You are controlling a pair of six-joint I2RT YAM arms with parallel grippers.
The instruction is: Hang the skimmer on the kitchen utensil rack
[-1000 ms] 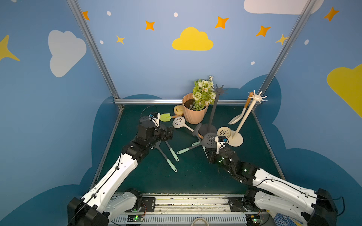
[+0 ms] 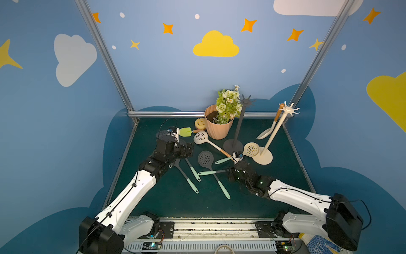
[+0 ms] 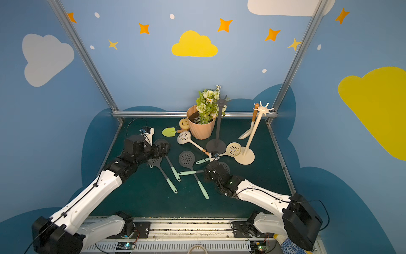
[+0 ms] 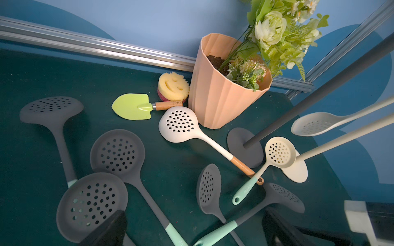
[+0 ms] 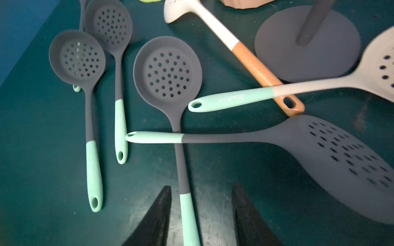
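Note:
Below my right gripper, whose fingers stand apart, runs the mint handle of a grey skimmer (image 5: 167, 71); it looks loose, lying on the table. Another grey skimmer (image 5: 340, 160) crosses over that one's shaft. A cream skimmer (image 4: 280, 151) with a mint handle overlaps the wooden handle of a white skimmer (image 4: 179, 124). Several more grey skimmers (image 4: 117, 151) lie at the left. My left gripper (image 2: 190, 150) is open above them, holding nothing. The dark rack (image 2: 239, 129) stands empty; on the cream rack (image 2: 272, 135) hangs a white utensil (image 2: 272, 127) with a wooden handle.
At the back stands a peach flowerpot (image 4: 223, 86) with flowers. Beside it lie a yellow sponge (image 4: 174, 86) and a green trowel (image 4: 133, 106). Bare table shows along the front edge, between the two arms.
My right gripper has shifted slightly left. The grey skimmer that was tilted near the dark rack's base now lies flat farther left, and the other one's head is now behind the gripper.

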